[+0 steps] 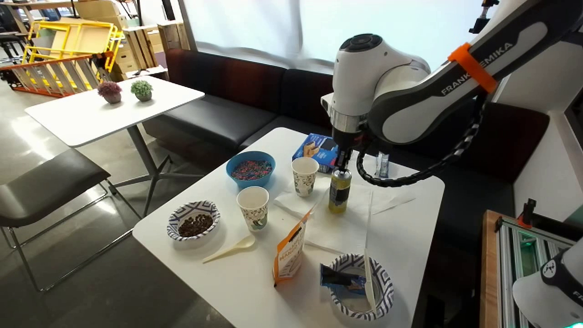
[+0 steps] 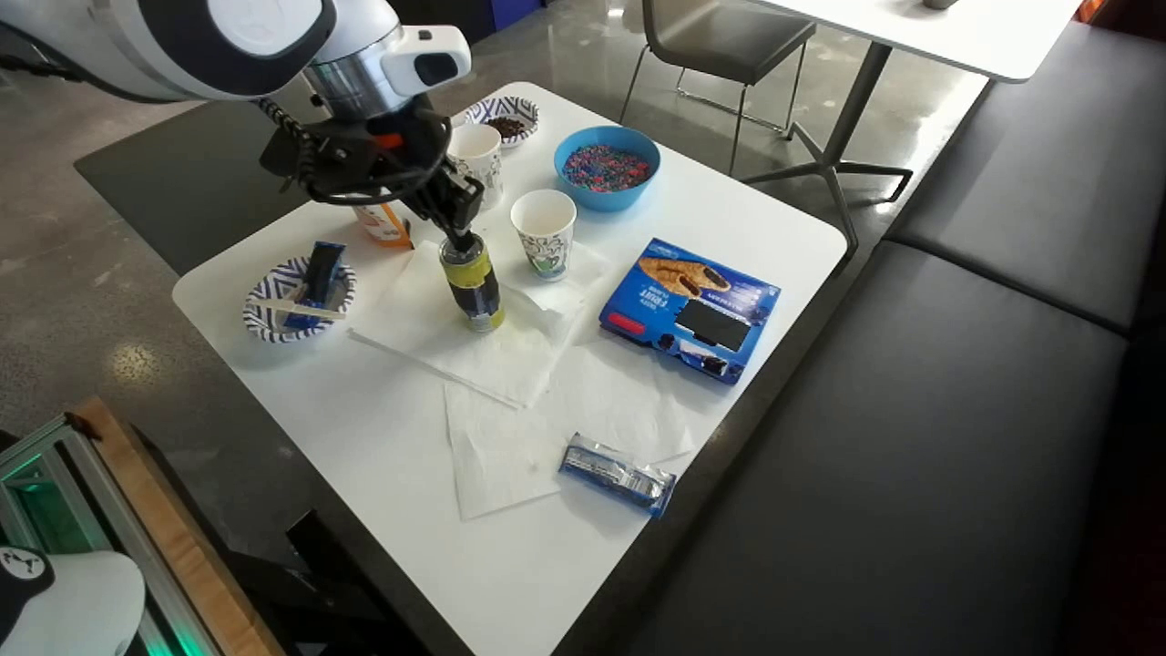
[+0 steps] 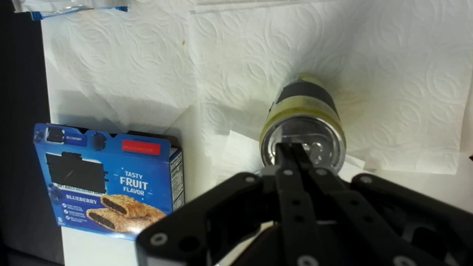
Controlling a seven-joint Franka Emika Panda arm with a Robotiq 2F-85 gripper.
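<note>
A yellow-green can with a dark band stands upright on white paper towels. Directly over its lid is my gripper, pointing down. In the wrist view the gripper is shut, its two fingers side by side with nothing visible between them. The fingertips overlap the silver lid of the can, hiding part of it around the tab. They are at or very near the lid; whether they touch it, I cannot tell.
Close to the can are two paper cups and a blue snack box. Around them lie a blue bowl, patterned bowls, an orange-and-white pouch, a spoon and a wrapped bar. The table's front right holds a patterned bowl with a wrapper in it.
</note>
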